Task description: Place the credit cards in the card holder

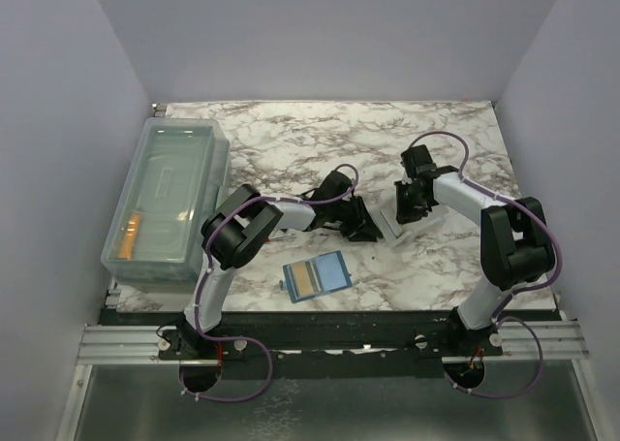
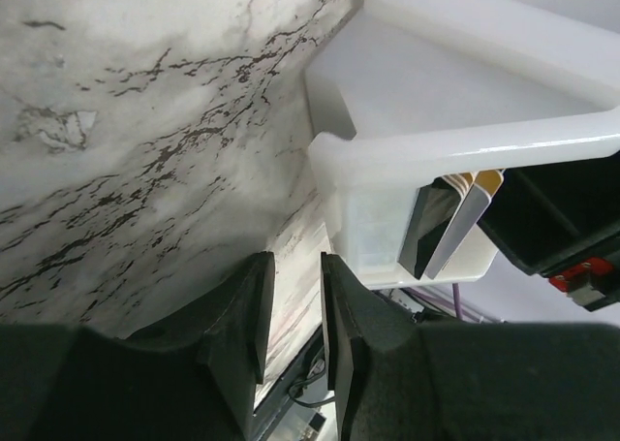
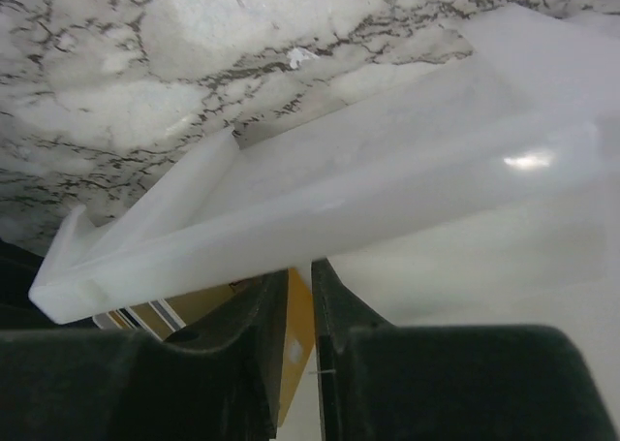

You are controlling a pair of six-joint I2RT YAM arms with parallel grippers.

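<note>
The white card holder (image 2: 465, 53) lies on the marble at the right, with several cards (image 2: 460, 223) standing in one end. My left gripper (image 1: 373, 228) is beside that end, its fingers nearly together in the left wrist view; I cannot make out anything between them. My right gripper (image 1: 407, 204) is over the holder; in the right wrist view its fingers (image 3: 344, 383) are close to an orange card (image 3: 295, 344) behind the holder's wall, and whether they grip it is unclear.
A teal lidded bin (image 1: 170, 199) stands at the left. A small tray (image 1: 329, 271) with blue and tan sections lies at the front middle. The back of the table is clear.
</note>
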